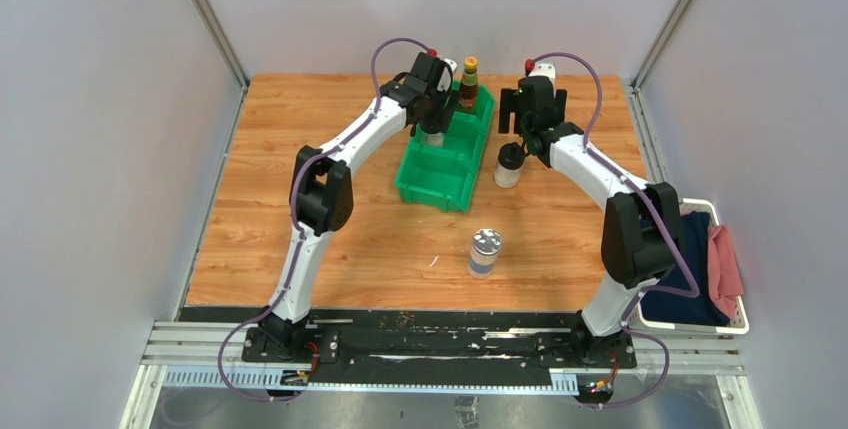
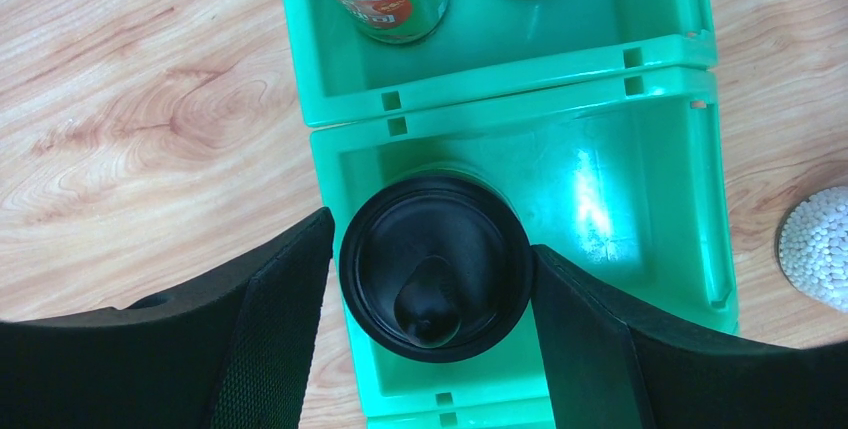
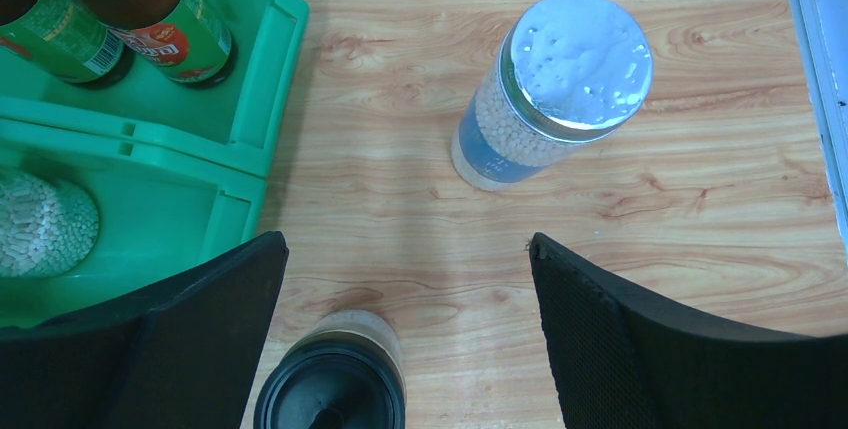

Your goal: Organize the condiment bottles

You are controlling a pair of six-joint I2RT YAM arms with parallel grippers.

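Observation:
The green tray (image 1: 437, 186) stands at the back centre. In its middle compartment a black-lidded bottle (image 2: 435, 269) stands upright, with the fingers of my left gripper on both sides of the lid. The right finger looks close against it, the left a hair apart; whether they grip cannot be told. Brown condiment bottles (image 1: 468, 85) fill the tray's far compartment. My right gripper is open and empty, over the table right of the tray. Beyond its fingers stands a silver-lidded jar (image 3: 555, 89); nearer sits another black-lidded bottle (image 1: 509, 165).
A second silver-lidded jar (image 1: 485, 253) is on the table near the front edge. The tray's nearest compartment looks empty. At the right, off the table, a white basket (image 1: 698, 327) holds cloths. Most of the table's left side is free.

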